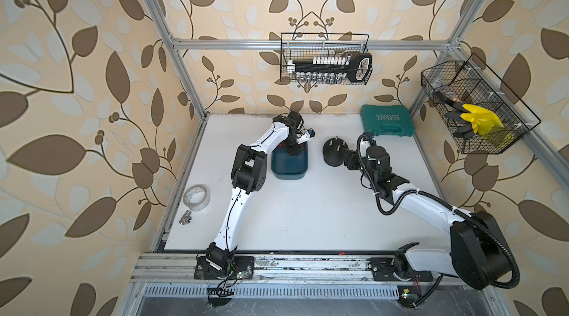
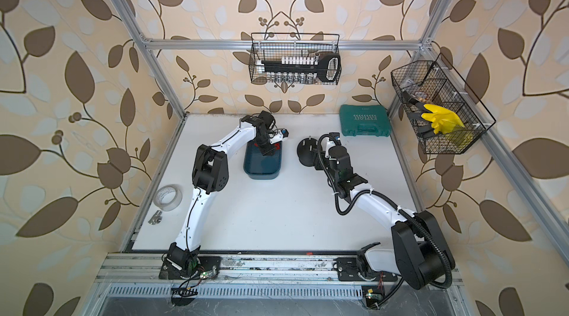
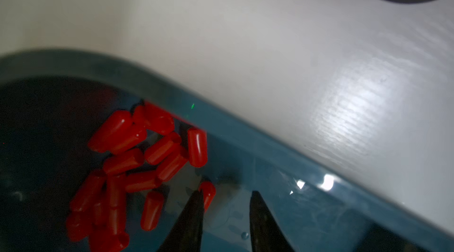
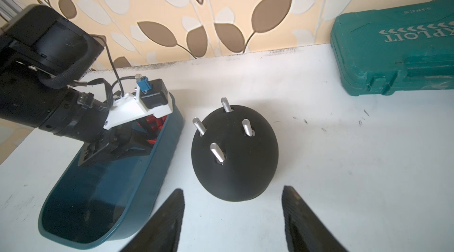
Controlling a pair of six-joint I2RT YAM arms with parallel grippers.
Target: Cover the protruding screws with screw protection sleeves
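Note:
Red sleeves (image 3: pixel 125 161) lie in a pile inside the blue tray (image 1: pixel 289 170). My left gripper is down in the tray, fingers apart, near a single sleeve (image 3: pixel 207 193) by its left finger; nothing shows held. A black dome (image 4: pixel 235 167) right of the tray carries several bare metal screws (image 4: pixel 216 152) pointing up. My right gripper stands open on the near right side of the dome, with nothing between its fingers.
A green case (image 4: pixel 392 58) lies at the back right. A tape roll (image 1: pixel 196 197) and small metal pieces (image 1: pixel 185 218) lie at the left. Wire baskets (image 1: pixel 324 43) hang on the walls. The front middle is clear.

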